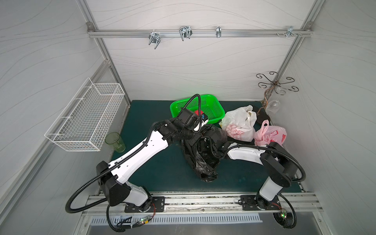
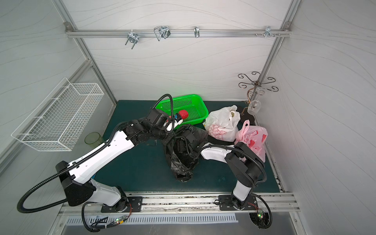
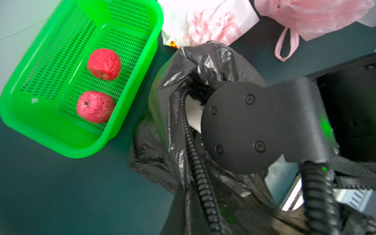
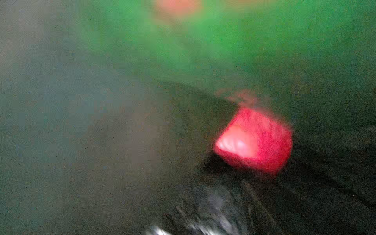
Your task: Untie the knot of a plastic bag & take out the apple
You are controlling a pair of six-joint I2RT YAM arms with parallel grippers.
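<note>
The black plastic bag (image 1: 203, 168) sits mid-table, its mouth open around my right gripper, whose wrist fills much of the left wrist view. My left gripper (image 1: 192, 135) is over the bag, its fingers hidden in the top views. In the blurred right wrist view a bright red object (image 4: 252, 139), apparently an apple, lies against black plastic; whether it is inside the bag is unclear. Neither gripper's fingers show clearly. Two red apples (image 3: 103, 63) sit in the green basket (image 3: 11, 109).
A white bag (image 1: 239, 121) and a pink bag (image 1: 270, 137) lie right of the black bag. A glass (image 1: 115, 143) stands left under a wire rack (image 1: 86, 117). The table (image 1: 145, 117) is clearer at back left.
</note>
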